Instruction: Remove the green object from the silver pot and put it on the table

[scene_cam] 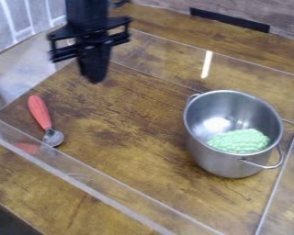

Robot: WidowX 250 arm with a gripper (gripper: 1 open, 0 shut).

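Note:
A light green, textured object (239, 140) lies at the bottom of the silver pot (209, 150), toward its front right side. The pot stands upright on the right part of the table, with a thin wire handle on its near right side. High on the left hangs my dark gripper (95, 72), well away from the pot and over the far left of the table. It is blurred, so whether its fingers are apart or together does not show. No green thing is visible at it.
A utensil with a red handle (40, 113) and a metal end lies at the left. Clear plastic walls (107, 195) border the workspace. Bare wooden table (118, 128) stretches between the utensil and the pot.

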